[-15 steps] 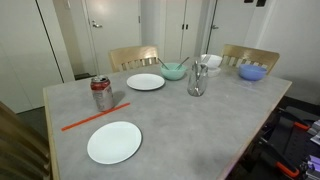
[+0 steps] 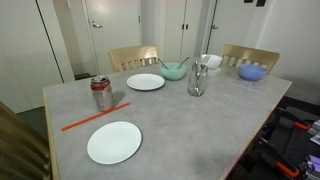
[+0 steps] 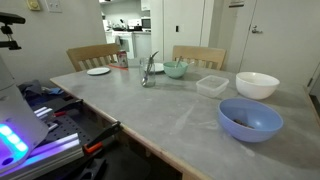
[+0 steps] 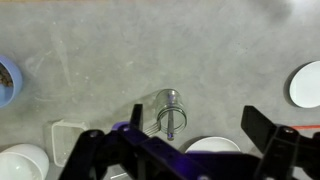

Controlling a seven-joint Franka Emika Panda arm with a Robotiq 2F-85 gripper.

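Note:
High above the table, my gripper stands open in the wrist view, its dark fingers wide apart with only table and objects visible far below. A glass or metal cup (image 2: 197,82) with utensils stands upright near the table's middle. Right of it in exterior view 1 is a blue bowl (image 2: 252,72), which holds something small and dark in the wrist view. The mint-green bowl (image 2: 174,71) has utensils leaning in it. Two white plates lie flat, one near (image 2: 114,142) and one farther back (image 2: 146,81). A red-and-silver can (image 2: 102,93) stands at the left.
A thin red stick (image 2: 96,117) lies beside the can. A clear rectangular container (image 3: 212,87) and a white bowl (image 3: 257,85) sit beyond the blue bowl. Chairs line the table's far side. The table's front middle (image 2: 190,135) is bare.

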